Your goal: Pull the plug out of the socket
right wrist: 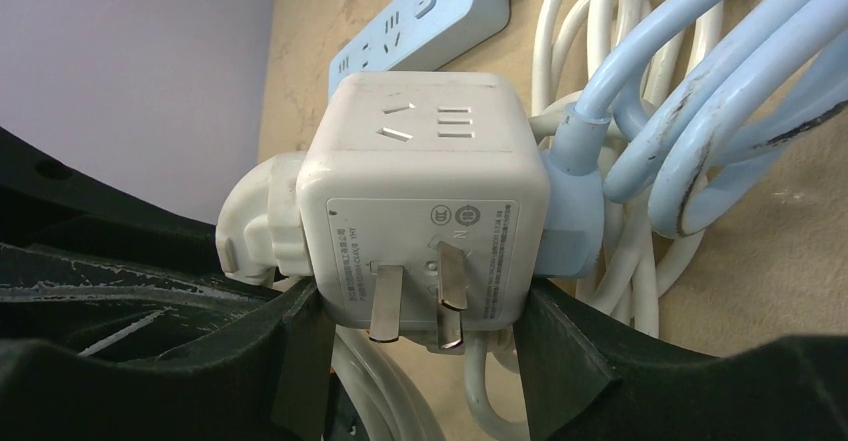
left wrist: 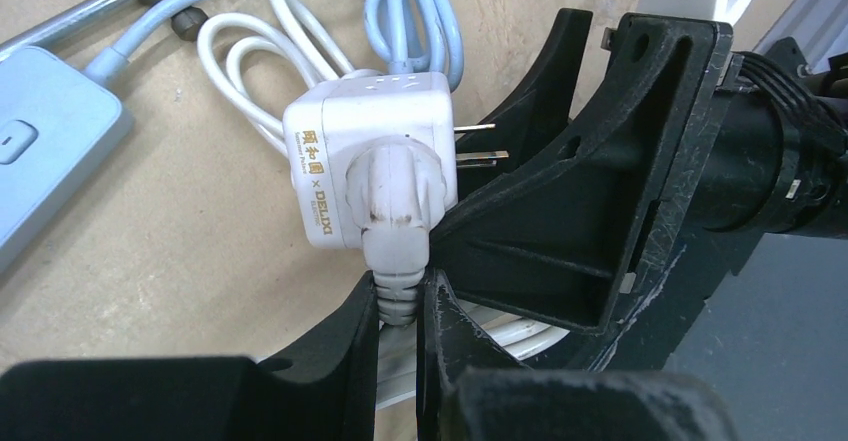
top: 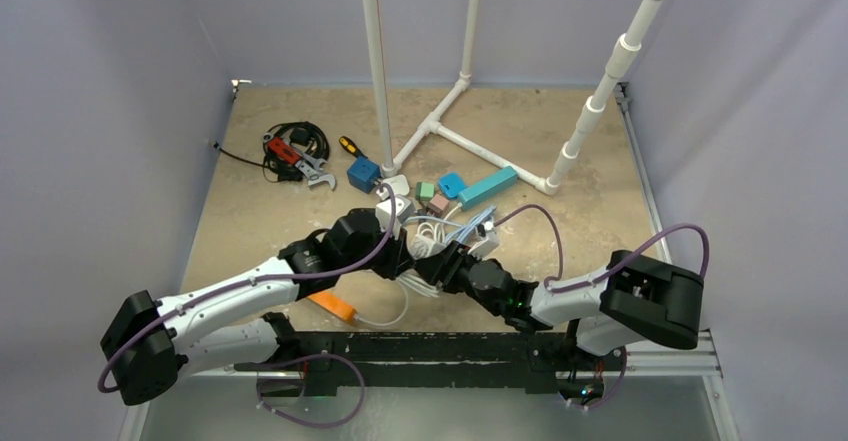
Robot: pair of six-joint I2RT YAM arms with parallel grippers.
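Observation:
In the left wrist view a white cube socket [left wrist: 330, 151] faces me, and a white plug [left wrist: 392, 196] sits against one of its faces with no gap showing. My left gripper is shut on the ribbed neck of that plug. From the right, my right gripper reaches the cube on its pin side. In the right wrist view, the cube socket [right wrist: 425, 141] lies between the tips of my right gripper, its metal pins toward me; whether both fingers press on it cannot be told. The plug [right wrist: 262, 216] shows at its left, a light-blue plug [right wrist: 575, 206] at its right.
Coiled white cables [left wrist: 300, 51] and a blue cable bundle [right wrist: 740, 111] lie close around the cube. A blue power strip [top: 487, 188], small blocks and a white pipe frame [top: 432, 126] stand behind. An orange strip [top: 332, 305] lies near the front edge. Bare table shows at the right.

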